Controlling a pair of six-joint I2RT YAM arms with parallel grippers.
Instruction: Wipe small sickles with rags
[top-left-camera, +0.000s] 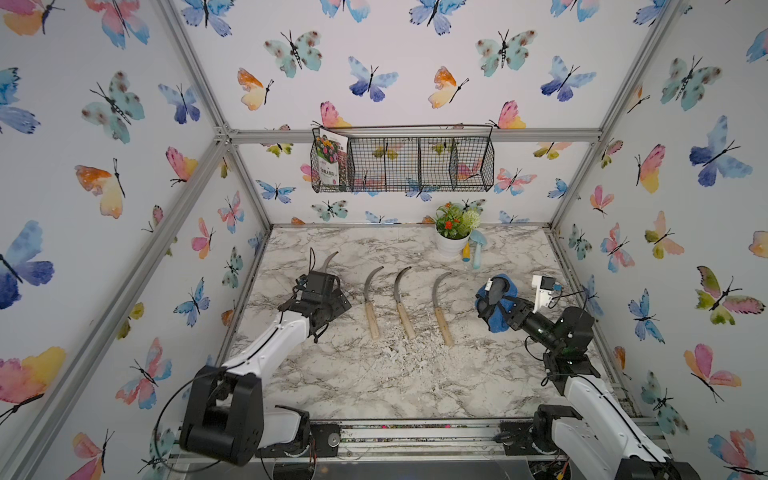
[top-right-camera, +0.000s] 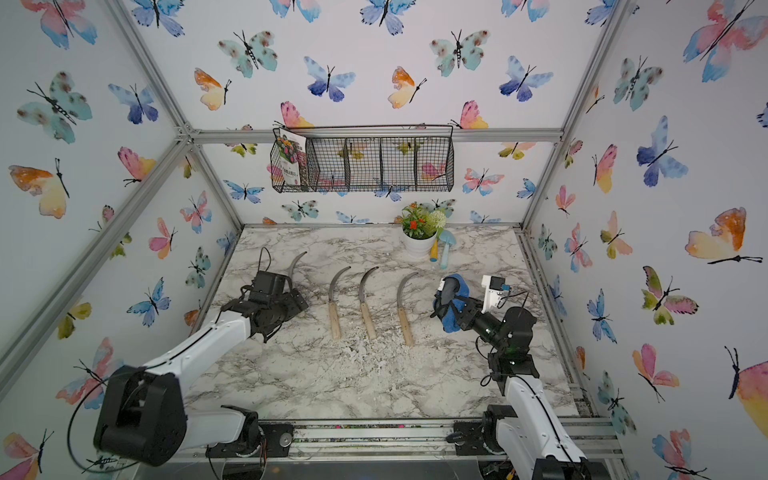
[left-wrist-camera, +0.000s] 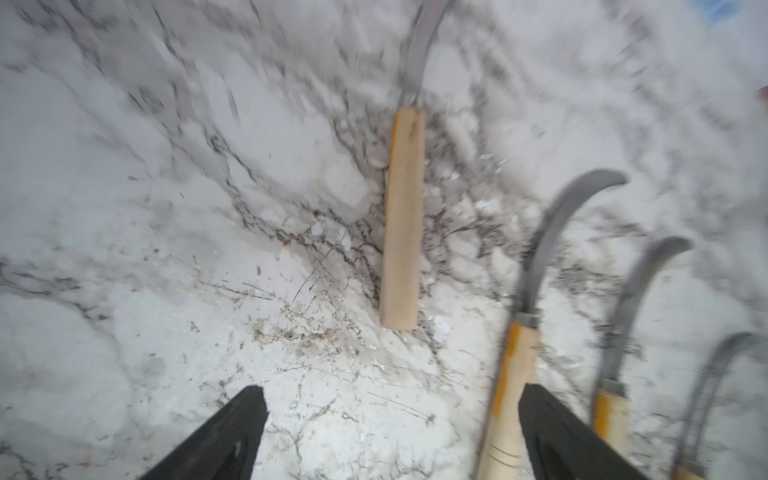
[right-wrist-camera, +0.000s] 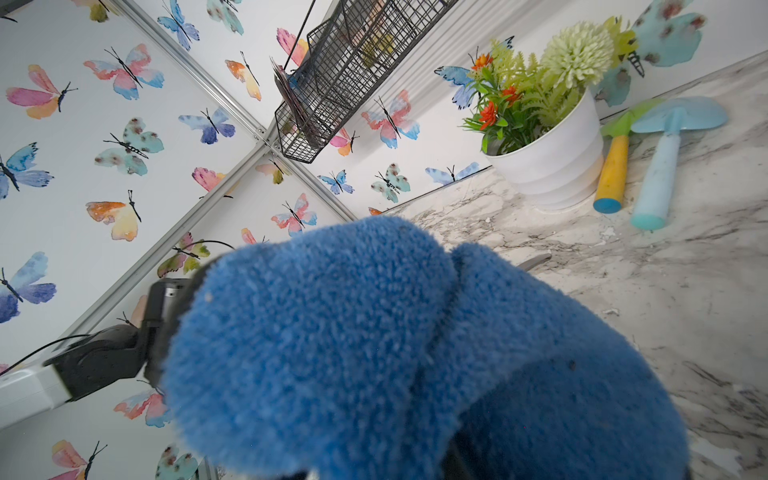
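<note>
Four wooden-handled sickles lie on the marble table. In the left wrist view the leftmost one (left-wrist-camera: 402, 216) is under my open left gripper, its handle between and beyond the fingertips; the others (left-wrist-camera: 513, 376) lie to its right, blades toward the back. In the top views my left gripper hides most of the leftmost. My right gripper (top-left-camera: 505, 305) is shut on a folded blue rag (right-wrist-camera: 320, 336) at the table's right, which hides its fingertips in the right wrist view.
A white flowerpot (top-left-camera: 452, 241) and two small garden tools (top-left-camera: 476, 252) stand or lie at the back right. A wire basket (top-left-camera: 402, 160) hangs on the back wall. The middle front of the table is clear.
</note>
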